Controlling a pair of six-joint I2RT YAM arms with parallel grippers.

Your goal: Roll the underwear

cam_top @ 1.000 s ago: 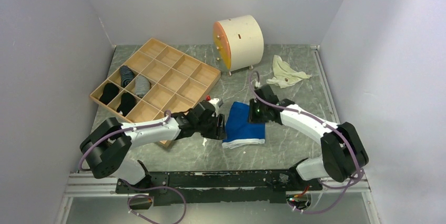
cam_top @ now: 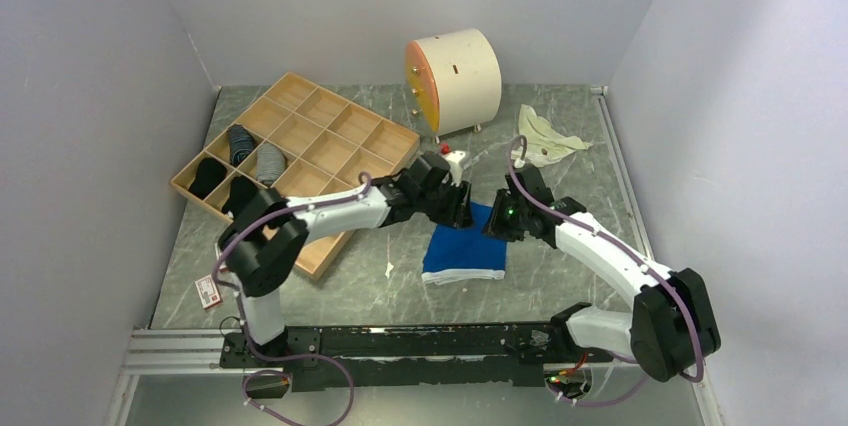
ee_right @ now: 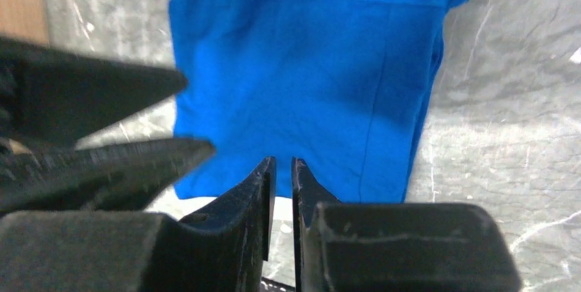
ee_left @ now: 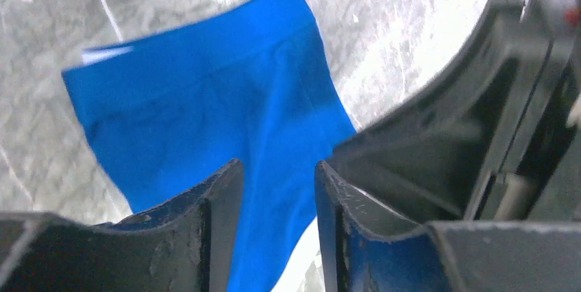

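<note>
The blue underwear (cam_top: 464,250) lies folded flat on the marble table, its white band at the front edge. Above it is my left gripper (cam_top: 463,220); in the left wrist view its fingers (ee_left: 223,203) are parted, and blue cloth shows behind the gap. Over the right part of the cloth hangs my right gripper (cam_top: 497,234). The right wrist view has its fingers (ee_right: 260,203) almost together, a thin slit between them showing only cloth and table beyond. No fabric visibly hangs from either gripper. Both arms hide the cloth's far part in the top view.
A wooden compartment tray (cam_top: 297,136) with several rolled dark and grey items stands at the left. Behind are a cream drum-shaped cabinet (cam_top: 460,81) and a pale yellow cloth (cam_top: 543,139). Table right of the underwear is clear; the two grippers are close together.
My left gripper has moved right, from beside the underwear to above it.
</note>
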